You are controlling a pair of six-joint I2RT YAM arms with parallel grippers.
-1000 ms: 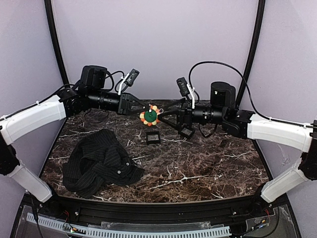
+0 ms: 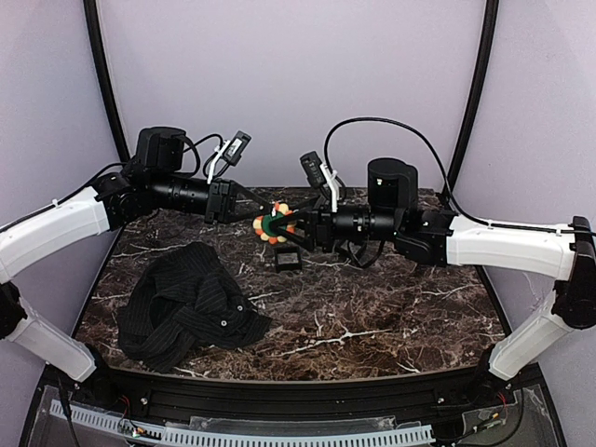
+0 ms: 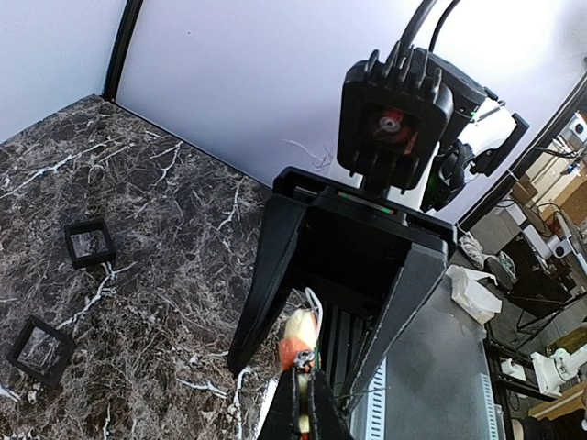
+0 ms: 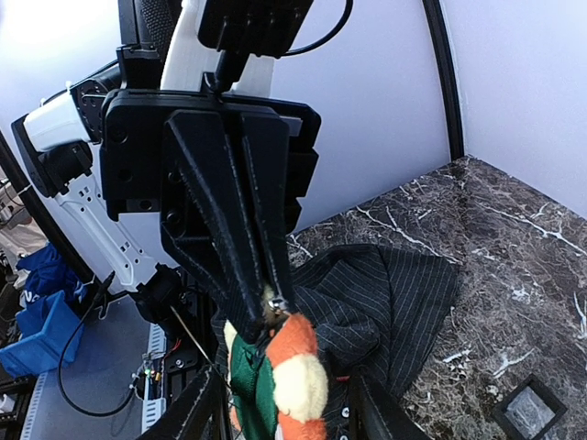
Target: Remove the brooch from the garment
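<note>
Between the two grippers, in mid-air above the table, is the flower brooch (image 2: pixel 272 226), green with orange and cream petals. My left gripper is shut on it, seen edge-on in the left wrist view. My right gripper has its fingers part open either side of the brooch (image 4: pixel 298 385); whether they touch it I cannot tell. The dark striped garment (image 2: pixel 191 303) lies crumpled on the left of the table, apart from the brooch.
Small black square frames (image 3: pixel 90 260) lie on the marble table (image 2: pixel 391 326) behind and below the grippers. The right half of the table's front is clear.
Both arms have shifted a little left with the brooch. My right gripper has closed in on it, its fingers now overlapping it in the top view.
</note>
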